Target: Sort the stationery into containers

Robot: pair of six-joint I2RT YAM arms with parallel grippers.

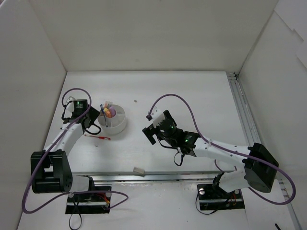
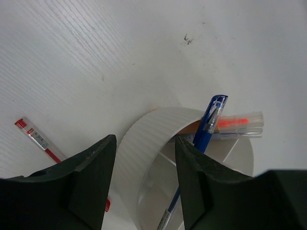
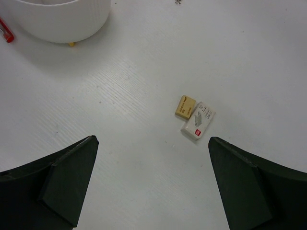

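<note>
A white ribbed container [image 1: 118, 123] holds pens and coloured items. A blue pen [image 2: 201, 140] leans across it. A red pen [image 1: 96, 136] lies on the table in front of the container. My left gripper is open over the container's left rim, beside the blue pen, with nothing seen between its fingertips. My right gripper stands open at centre right, above the table. Two erasers, one tan [image 3: 185, 107] and one white [image 3: 198, 120], lie below it in the right wrist view.
A small pale block [image 1: 138, 170] lies at the table's front edge. The back and right of the table [image 1: 192, 96] are clear. Side walls and metal rails border the surface.
</note>
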